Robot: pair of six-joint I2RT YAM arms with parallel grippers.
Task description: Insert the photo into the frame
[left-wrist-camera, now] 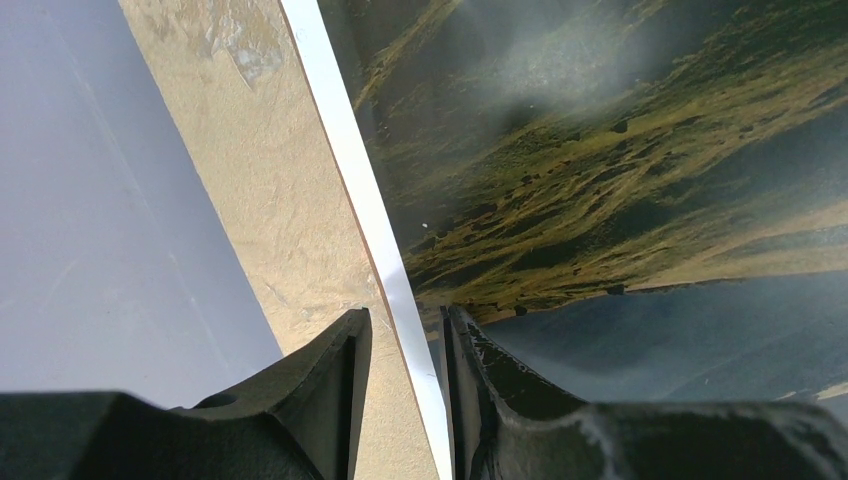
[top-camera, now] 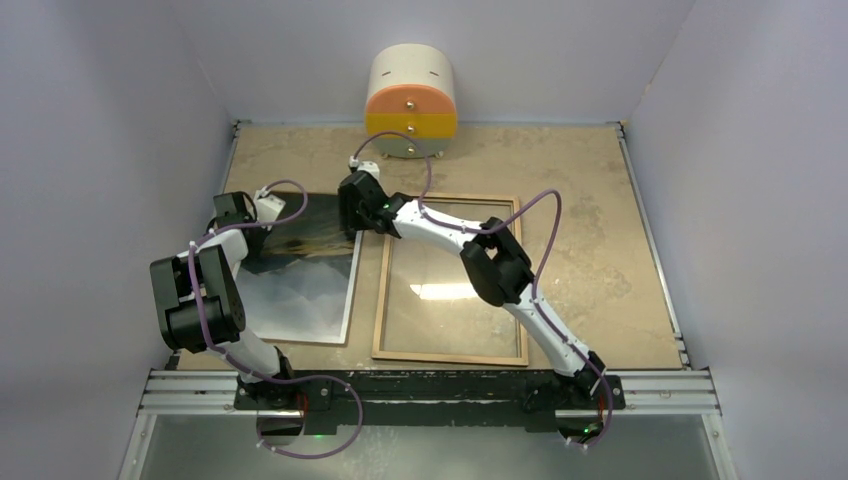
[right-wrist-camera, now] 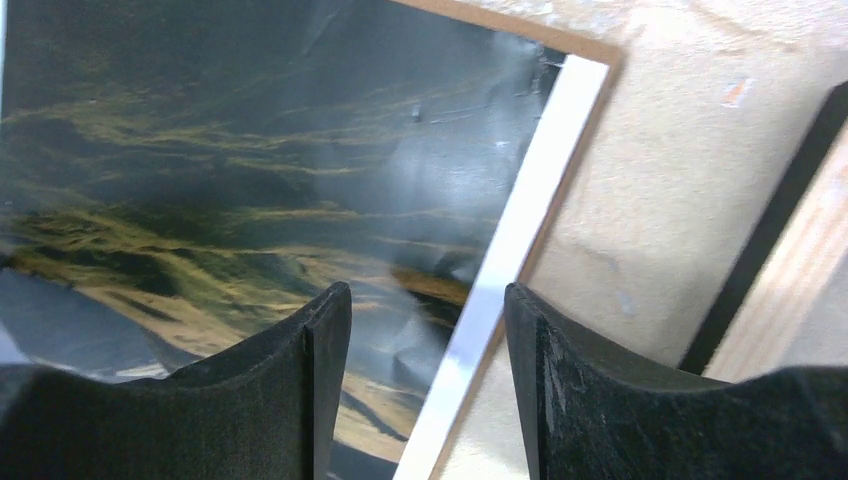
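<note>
The dark landscape photo (top-camera: 297, 300), a flat white-edged board, lies on the table at the left. My left gripper is shut on its left edge, with the white strip (left-wrist-camera: 372, 215) running between the fingers. Over the photo's opposite edge, my right gripper stands part open. One finger is over the picture and the other just outside the white border (right-wrist-camera: 530, 190); a gap shows on the picture side. To the right, the empty wooden frame (top-camera: 381, 300) lies flat, partly covered by my right arm.
A small cabinet with coloured drawers (top-camera: 410, 100) stands at the back. Only a narrow strip of table separates photo and frame. The left wall (left-wrist-camera: 130, 230) is close to the photo. Bare table (top-camera: 600, 240) extends on the right.
</note>
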